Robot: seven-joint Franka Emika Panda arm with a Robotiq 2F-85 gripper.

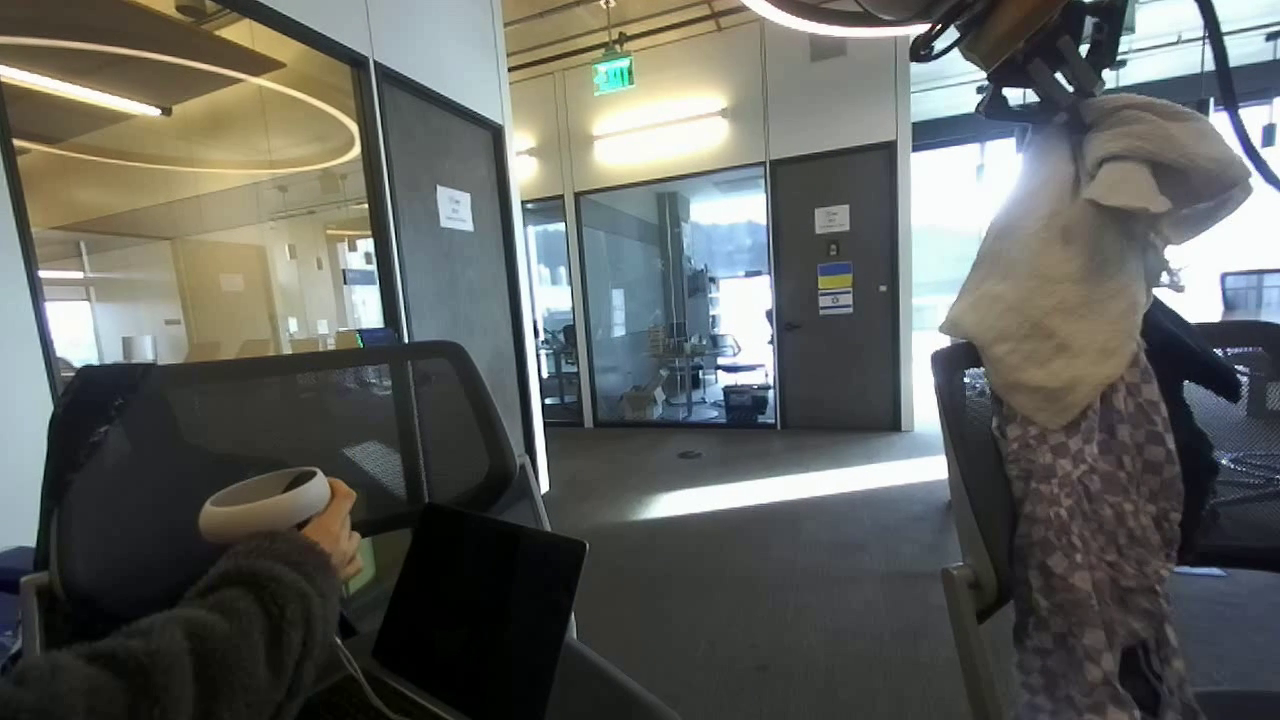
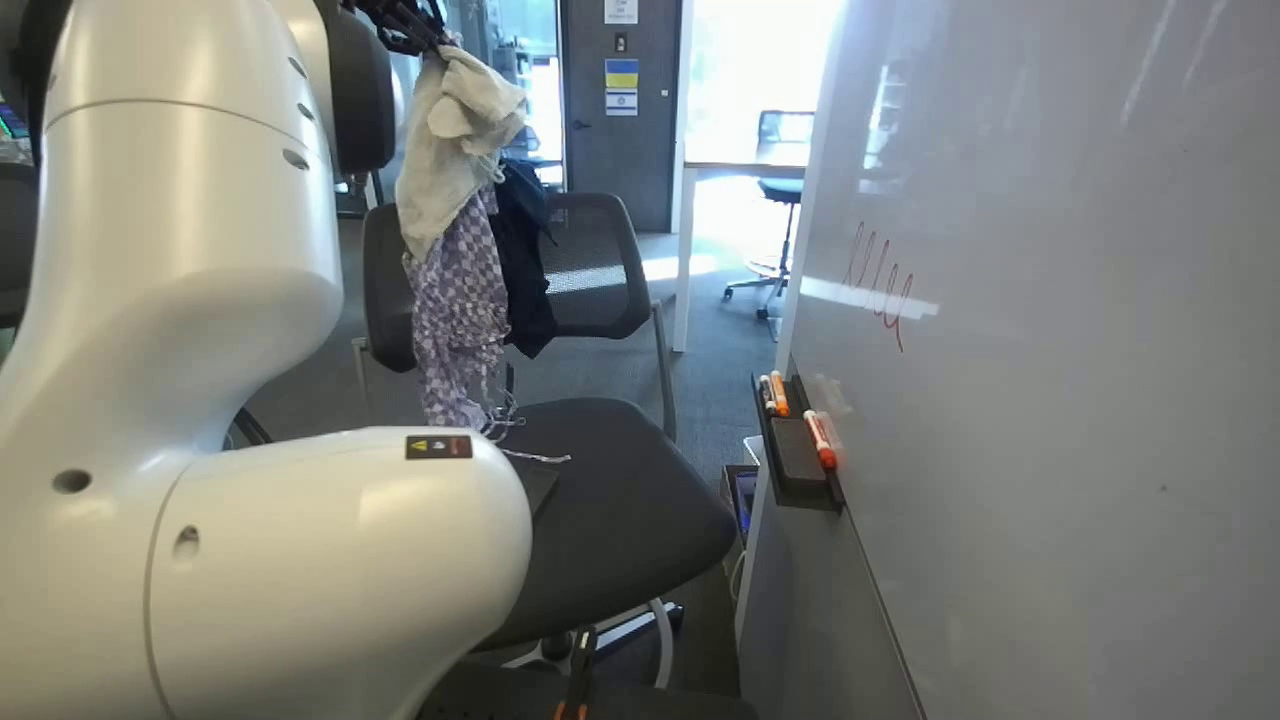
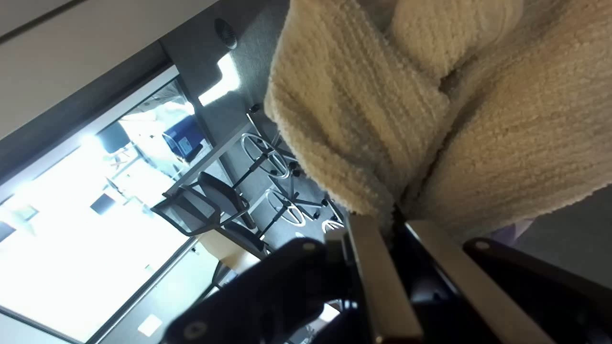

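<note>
My gripper is shut on a cream cloth, which bunches up between the fingertips in the wrist view. In exterior view 1 the cream cloth hangs down from the gripper at the upper right. Below it hangs a checkered grey-purple cloth; whether the two are joined cannot be made out. Exterior view 2 shows the checkered cloth in front of an office chair's backrest, its stringy lower end hanging near the seat. Beside it a dark cloth drapes over that backrest.
A whiteboard with a marker tray stands on the right in exterior view 2. In exterior view 1 a person's arm holds a white controller by a laptop. Open floor lies between the chairs.
</note>
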